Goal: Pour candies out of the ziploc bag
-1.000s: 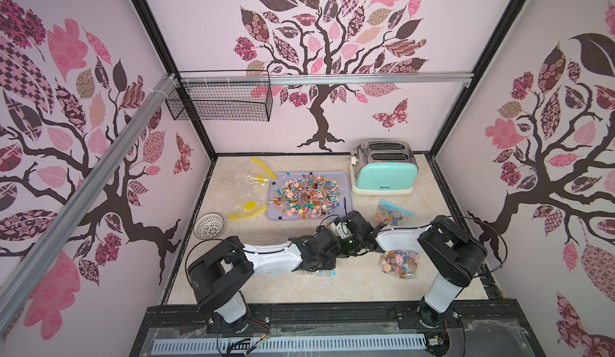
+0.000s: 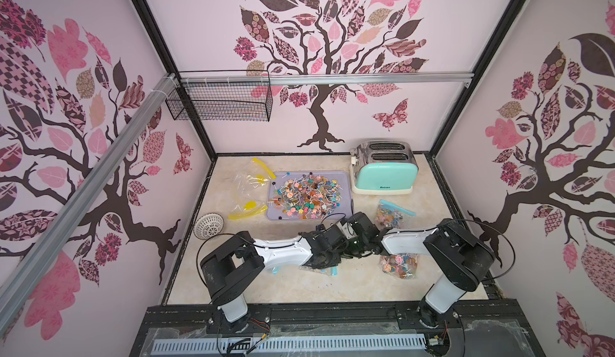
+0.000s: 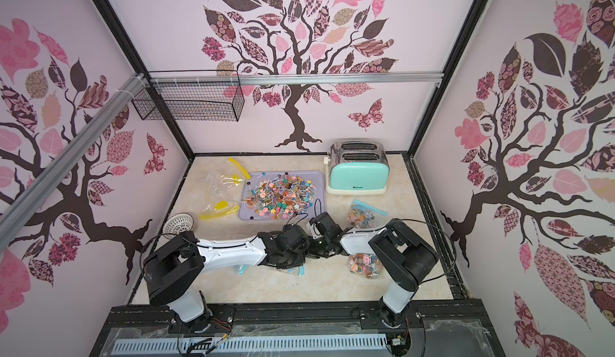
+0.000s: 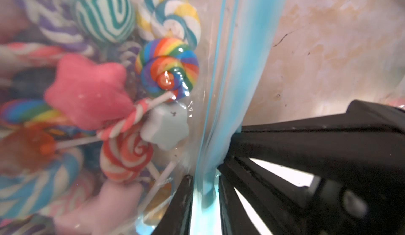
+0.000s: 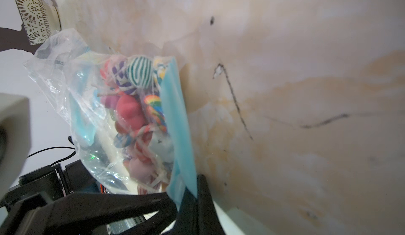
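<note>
A clear ziploc bag (image 5: pixel 139 121) of candies with a pale blue zip strip (image 4: pixel 253 49) lies on the table, mostly under my arms in the top views. My right gripper is shut on that strip near its end. In the left wrist view my left gripper has its fingers at the same strip, beside the right fingers; they look part open, with the strip between them. A lilac tray (image 2: pixel 275 206) heaped with candies lies behind both grippers.
A mint toaster (image 2: pixel 384 174) stands at the back right. More candy bags (image 2: pixel 390 216) (image 3: pixel 364 264) lie to the right. An empty yellow-zip bag (image 2: pixel 246 190) and a white perforated bowl (image 2: pixel 208 225) are at the left. The front table strip is clear.
Both arms have shifted slightly rightward over the last second, staying close together over the bag. The tray and other objects are unmoved.
</note>
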